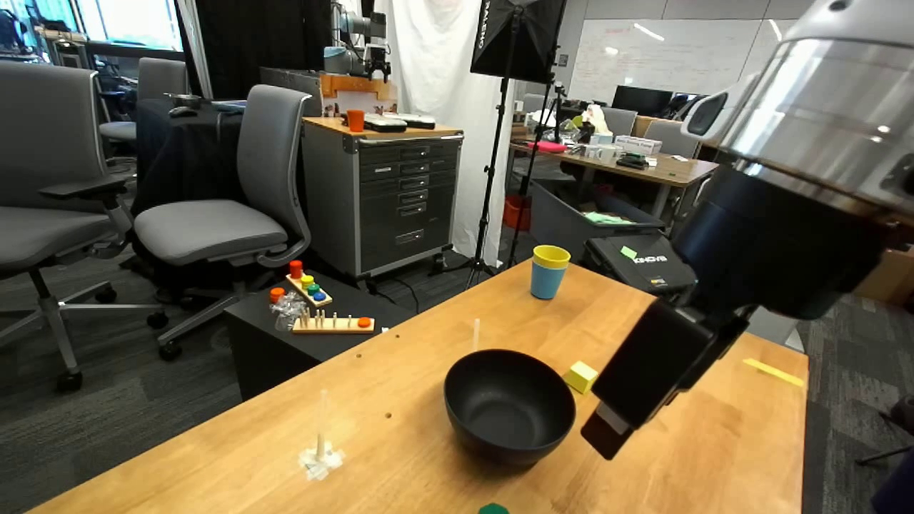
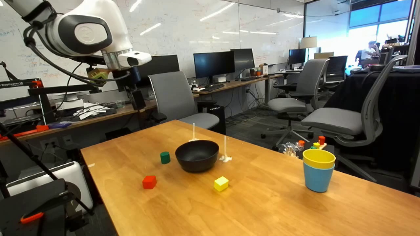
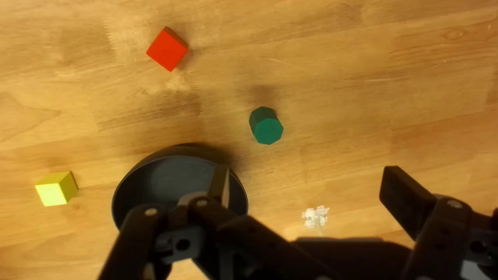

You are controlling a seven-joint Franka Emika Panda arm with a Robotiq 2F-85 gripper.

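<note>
My gripper is open in the wrist view, its fingers wide apart and nothing between them. It hangs above the table, and in exterior view 2 the gripper point(image 2: 137, 101) shows well clear of the wood. A black bowl point(image 1: 510, 407) stands upright and looks empty; one finger covers part of it in the wrist view. Just beyond the bowl's rim is a green eight-sided block point(image 3: 268, 130). The red block point(image 3: 167, 49) lies farther up in that view, and a yellow block point(image 3: 52, 194) sits to the left of the bowl.
Two thin upright pegs, the near peg point(image 1: 321, 428) taped down, stand beside the bowl. A yellow cup nested in a blue cup point(image 2: 318, 179) is toward another edge of the table point(image 2: 267, 208). Bare wood surrounds the blocks.
</note>
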